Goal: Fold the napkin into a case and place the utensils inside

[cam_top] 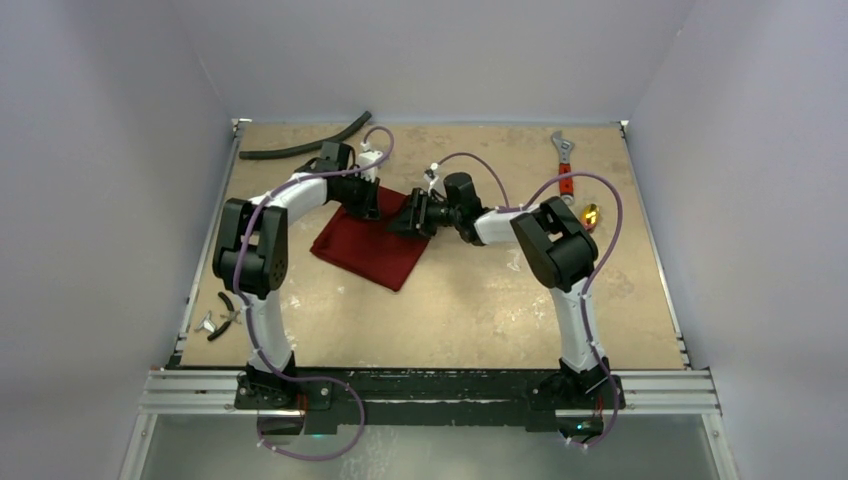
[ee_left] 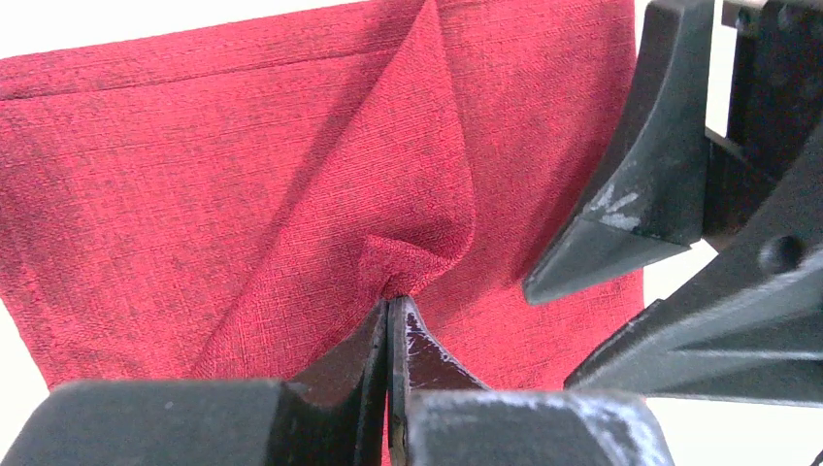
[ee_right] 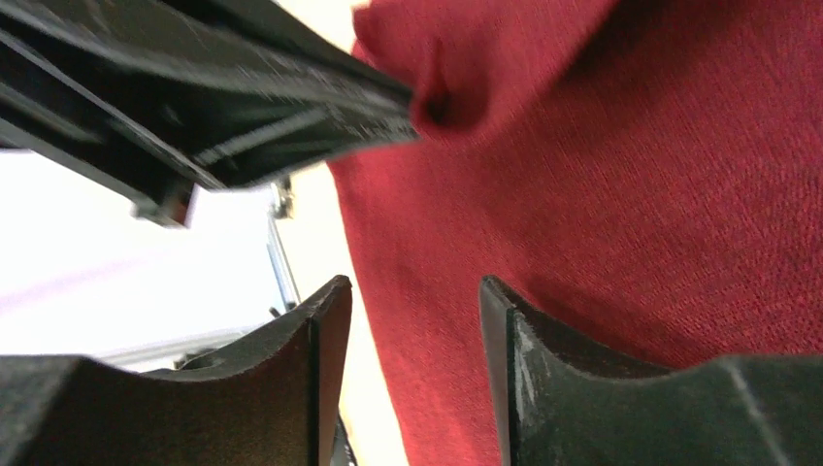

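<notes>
The red napkin (cam_top: 365, 250) lies left of centre on the table (cam_top: 480, 310), with a raised folded flap in the left wrist view. My left gripper is shut on the tip of that flap, which is pinched upward at its fingertips. My right gripper stands part open over the napkin's right side, its fingertips apart with cloth visible beyond them; in the left wrist view its dark fingers (ee_left: 631, 194) reach toward the flap.
A wrench (cam_top: 564, 170) and a golden object (cam_top: 590, 217) lie at the right. Pliers (cam_top: 225, 316) lie front left. A dark curved tube (cam_top: 280, 152) lies at the back left. The front middle is clear.
</notes>
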